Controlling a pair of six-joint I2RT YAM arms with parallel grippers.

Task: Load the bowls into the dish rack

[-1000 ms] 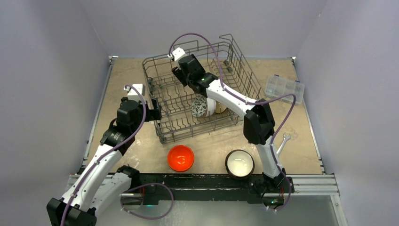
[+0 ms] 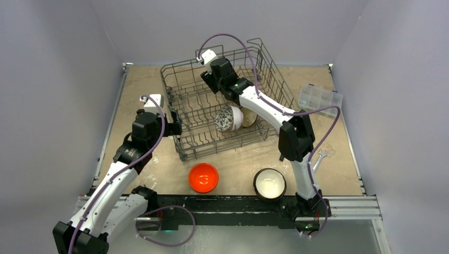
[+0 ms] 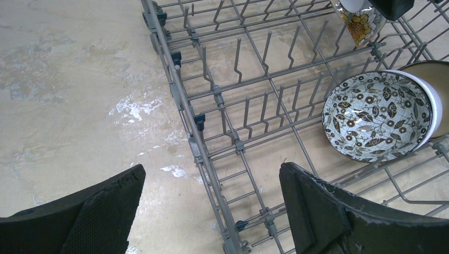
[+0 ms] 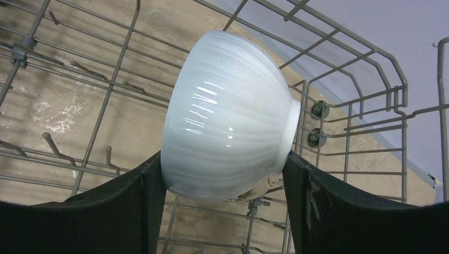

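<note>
In the right wrist view a white bowl (image 4: 227,111) is held tilted over the dish rack (image 2: 190,143) between my right gripper's fingers, which touch both sides. A patterned bowl (image 3: 373,114) stands on its side in the rack, with a tan bowl (image 3: 431,79) behind it. An orange bowl (image 2: 203,177) and a dark-rimmed white bowl (image 2: 269,184) lie on the table in front of the rack. My left gripper is open and empty over the rack's left edge.
A clear plastic organiser (image 2: 320,100) and a wrench (image 2: 320,159) lie right of the rack. Walls close in the back and sides. Bare table shows left of the rack and along the front.
My right gripper has moved slightly right and toward the back of the rack in the top view. My left arm and the bowls on the table are unchanged.
</note>
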